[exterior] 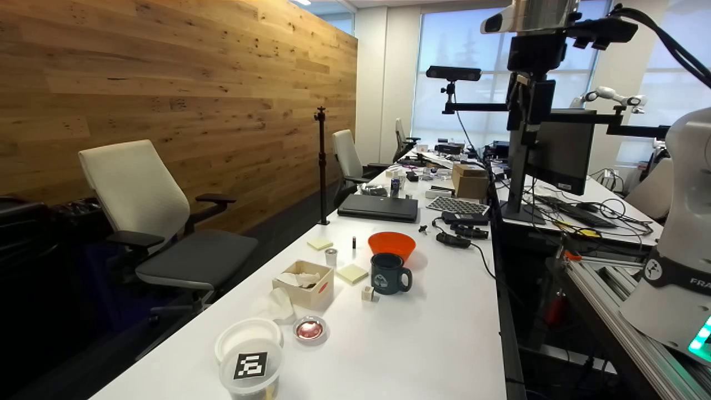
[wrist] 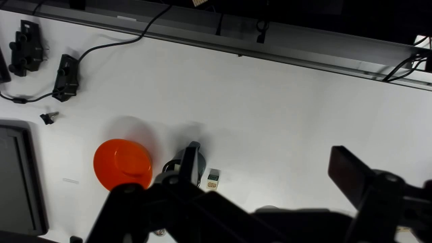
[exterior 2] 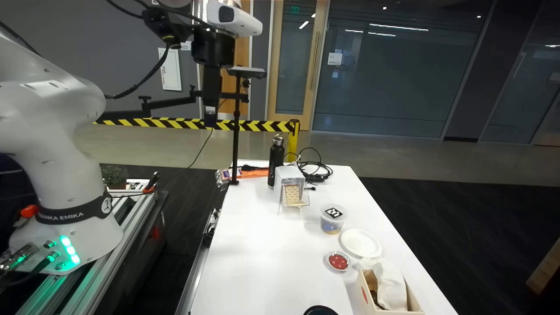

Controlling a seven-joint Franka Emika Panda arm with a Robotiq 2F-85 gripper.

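High above the white table (exterior: 426, 346), my gripper stands open, nothing between its widely spaced fingers. In exterior view 2 the gripper (exterior 2: 211, 113) points straight down near the table's robot-side edge. A dark green mug (exterior: 388, 274) sits upright in front of an orange bowl (exterior: 391, 245). Beside the mug is a small cube (exterior: 367, 293). From the wrist, the orange bowl (wrist: 122, 163) shows at lower left, while one finger partly covers the mug (wrist: 201, 164). The small cube (wrist: 212, 181) lies just right of it.
A wooden box (exterior: 313, 286) holding crumpled paper, a small red-filled dish (exterior: 310, 329), a white plate (exterior 2: 360, 242) and a lidded tub (exterior 2: 333, 218) line the side away from the robot. A closed laptop (exterior: 377, 208) lies beyond the bowl. Open tabletop stretches along the robot's side.
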